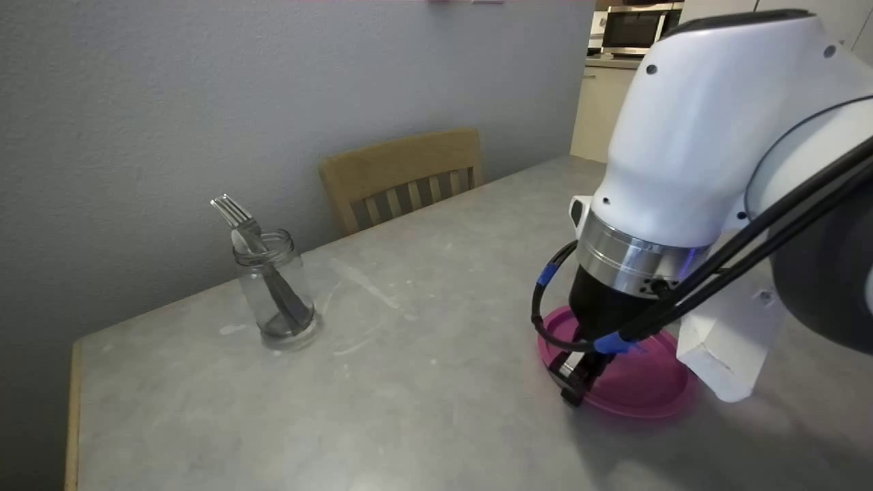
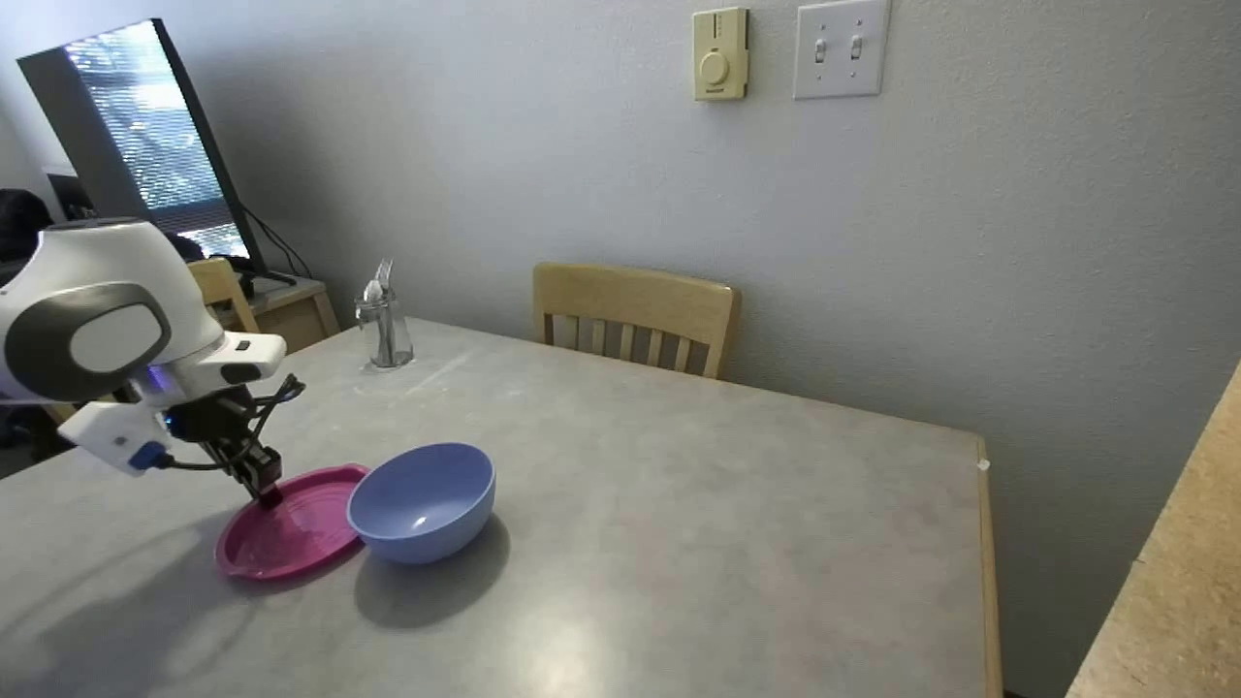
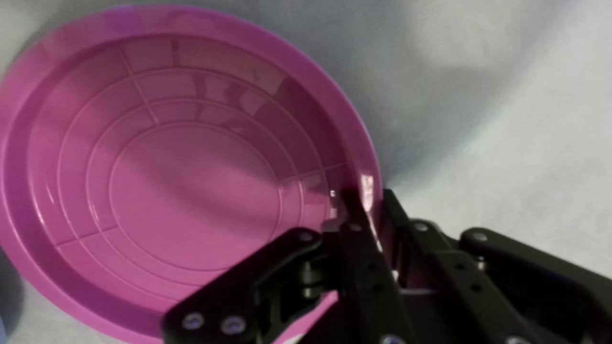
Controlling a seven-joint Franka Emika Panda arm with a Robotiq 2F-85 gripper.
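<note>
A round magenta plate [image 3: 195, 189] with a raised rim fills the left of the wrist view. My gripper is shut on its rim, one finger inside the plate and the other outside. In exterior view 2 the gripper [image 2: 270, 494] reaches down to the far edge of the plate [image 2: 291, 537]. Exterior view 1 shows the gripper [image 1: 573, 394] at the near left edge of the plate [image 1: 646, 380], most of whose far side is covered by the arm. Whether the plate is clear of the table, I cannot tell.
A blue bowl [image 2: 421, 500] stands right beside the plate, overlapping it in exterior view 2. A glass jar [image 1: 278, 299] holding cutlery is near the wall. Beyond the table edge is a wooden chair [image 2: 634, 304]. The table's right part [image 2: 745, 535] is bare.
</note>
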